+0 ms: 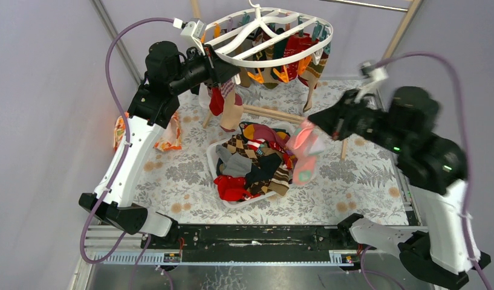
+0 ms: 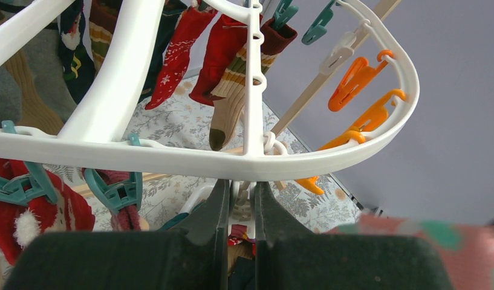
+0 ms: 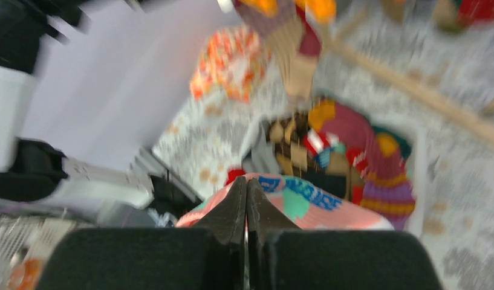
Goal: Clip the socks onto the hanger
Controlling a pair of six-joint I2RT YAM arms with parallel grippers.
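The white hanger (image 1: 268, 60) carries socks and clips. In the left wrist view my left gripper is shut on a pale clip (image 2: 242, 209) just below the hanger's front rim. My right gripper (image 1: 334, 128), blurred at the right, is shut on a pink-and-mint sock (image 1: 305, 157), which dangles over the right side of the sock bin (image 1: 211, 163). The sock also shows across the right wrist view (image 3: 311, 208).
Mixed socks (image 1: 235, 187) fill the bin below the hanger. An orange patterned bundle (image 1: 170, 139) lies at the left. Wooden poles (image 1: 265, 112) stand behind the bin; the right floor is clear.
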